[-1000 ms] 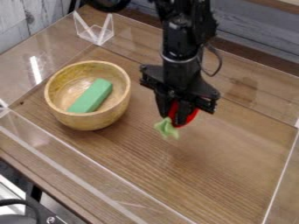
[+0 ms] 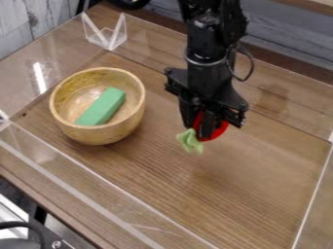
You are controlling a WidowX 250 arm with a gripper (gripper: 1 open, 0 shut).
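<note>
The black arm hangs from the top centre down to the middle of the table, its gripper (image 2: 203,124) shut on a red object (image 2: 216,126) with a light green part (image 2: 190,141) below. The fingertips are mostly hidden against the red object.
A wooden bowl (image 2: 131,119) holding a green block (image 2: 101,107) sits on the left. A clear bent plastic piece (image 2: 105,31) stands at the upper left. The table's front and right (image 2: 235,199) are bare.
The gripper shifts and turns slightly, with the red object still in it. The bowl and block have not moved.
</note>
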